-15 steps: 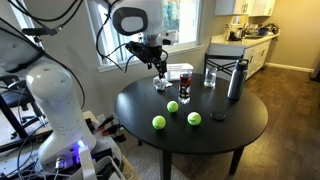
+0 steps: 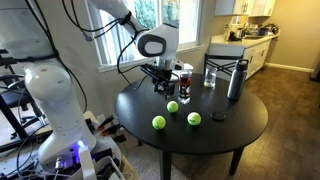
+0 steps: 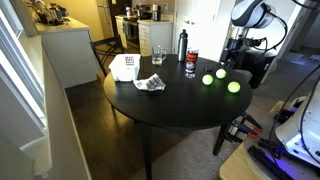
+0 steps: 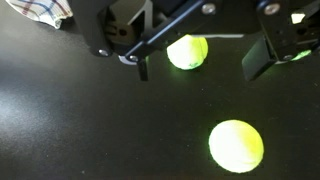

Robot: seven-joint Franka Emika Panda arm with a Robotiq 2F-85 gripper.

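Three yellow-green tennis balls lie apart on the round black table: a left one (image 2: 158, 122), a middle one (image 2: 172, 106) and a right one (image 2: 193, 118). Above the tabletop hangs my gripper, open, its fingers spread wide with no object held. In the wrist view one ball (image 4: 187, 52) shows between and beyond the fingers, partly covered by the gripper body. Another ball (image 4: 236, 146) lies lower right, clear of them. A sliver of green behind the right finger is mostly hidden.
A checked cloth (image 3: 151, 83) and a white box (image 3: 125, 67) stand on the table. Nearby are a red-labelled jar (image 3: 191, 62), a dark bottle (image 2: 237, 80), a clear pitcher (image 2: 210, 76) and a dark flat disc (image 2: 219, 115). The table's front is bare.
The arm's head and gripper have come down toward the table and slightly to the right. The balls and other table items stay where they were.
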